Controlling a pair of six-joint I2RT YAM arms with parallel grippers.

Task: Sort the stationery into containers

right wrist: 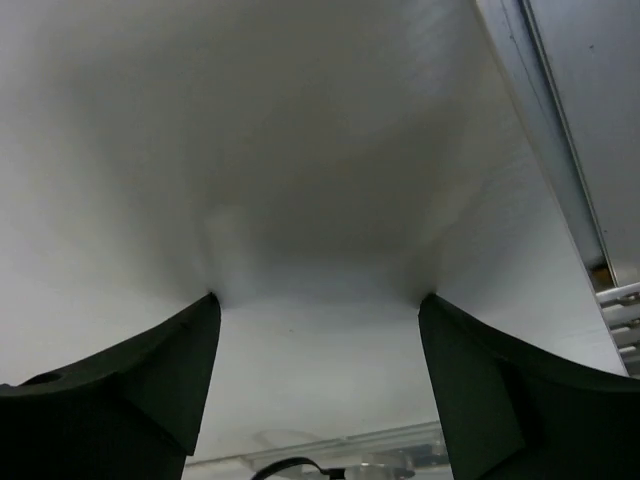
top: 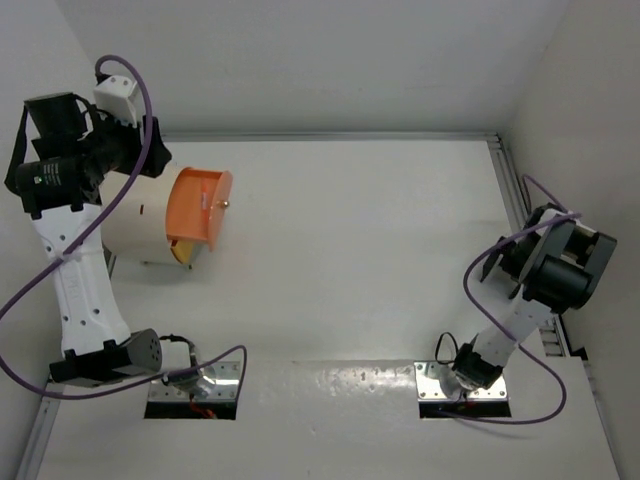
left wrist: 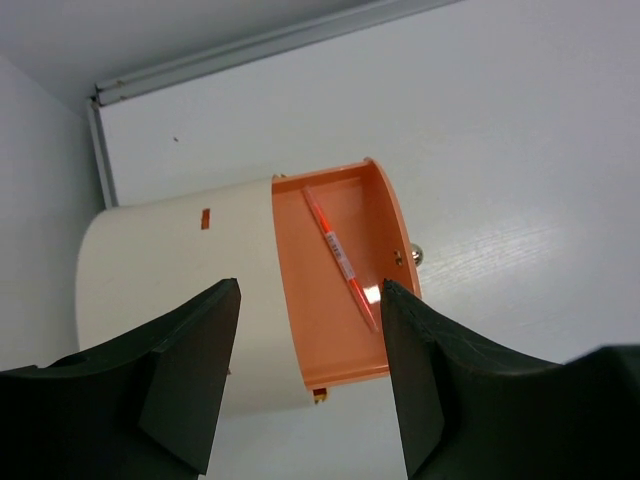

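A cream cylindrical container (top: 135,225) lies at the left with an orange tray (top: 195,210) open at its right end; in the left wrist view a red-and-white pen (left wrist: 340,255) lies in that orange tray (left wrist: 310,340). My left gripper hangs over the container, open, with nothing between its fingers. My right gripper is low at the table's right edge, open and empty above bare white surface.
The middle of the table (top: 350,230) is bare. Metal rails (top: 340,135) run along the back and right edges, with walls behind them.
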